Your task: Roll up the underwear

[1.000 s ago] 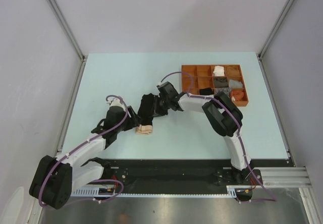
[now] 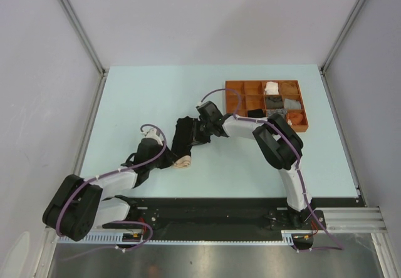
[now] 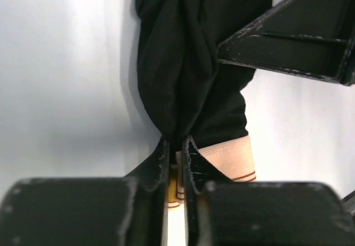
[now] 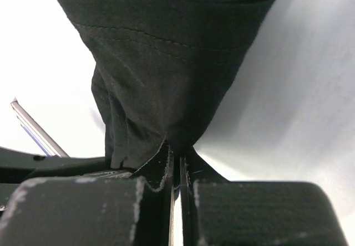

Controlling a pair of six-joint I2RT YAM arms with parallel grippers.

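Observation:
Black underwear with a tan waistband lies folded into a long strip on the white table, left of centre. My left gripper has its fingertips nearly together around the cloth's left edge, just by the waistband. On the strip's right side, my right gripper is shut with a pinch of the black fabric between its tips. A finger of the other arm also reaches over the cloth in the left wrist view.
A brown divided box stands at the back right, some compartments holding rolled cloths and others empty. Bare table stretches to the right of the underwear, and more lies clear behind it.
My left gripper has moved right onto the edge of the underwear, and its fingers have closed in. The waistband end has shifted slightly. The right arm stays nearly still.

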